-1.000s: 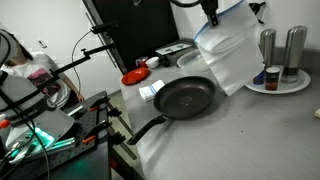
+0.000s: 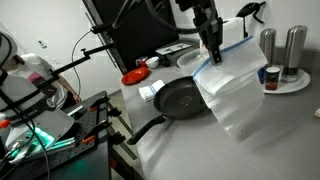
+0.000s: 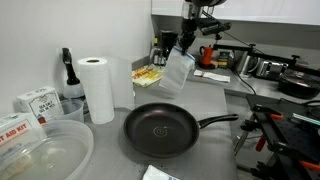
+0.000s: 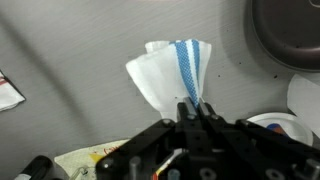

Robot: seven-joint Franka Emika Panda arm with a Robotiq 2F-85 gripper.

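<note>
A white cloth with a blue stripe (image 2: pixel 232 85) hangs from my gripper (image 2: pixel 213 55), its lower end at or just above the grey table. In the wrist view the cloth (image 4: pixel 172 75) spreads out beyond my gripper, which is shut on its striped part. Exterior view 2 shows the cloth (image 3: pixel 177 72) below the gripper at the far side of the table. A black frying pan (image 2: pixel 180 98) rests on the table beside the cloth, its handle pointing toward the robot's base. The cloth's held edge is partly hidden by the fingers.
Metal shakers (image 2: pixel 293 50) and small jars stand on a white plate (image 2: pixel 290 84) behind the cloth. A paper towel roll (image 3: pixel 97 90) and a clear bowl (image 3: pixel 50 150) stand left of the pan. A folded white cloth (image 2: pixel 151 91) lies by the pan. In exterior view 1 the front of the table is clear.
My gripper has come down with the cloth in it. The cloth's lower end now hangs further toward the table and closer to the front. The pan has not moved.
</note>
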